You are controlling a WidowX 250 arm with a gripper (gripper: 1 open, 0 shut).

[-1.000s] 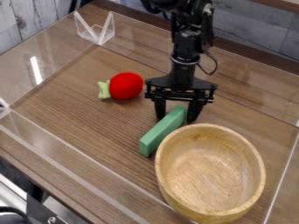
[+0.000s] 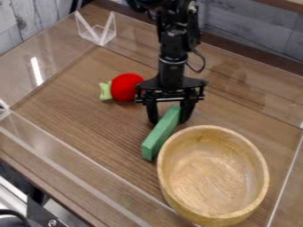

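The black gripper (image 2: 168,105) is low over the table, its fingers around the upper end of a long green object (image 2: 161,135); whether they grip it cannot be told. A red round object (image 2: 127,87) with a light green piece lies just left of the gripper.
A large tan bowl (image 2: 211,175) fills the lower right, close beside the green object. The wooden table (image 2: 66,115) is clear on the left and at the upper right. Its edge runs along the left and back.
The gripper has shifted slightly to the left, and the arm above it with it. The green object's upper end has swung slightly to the left.
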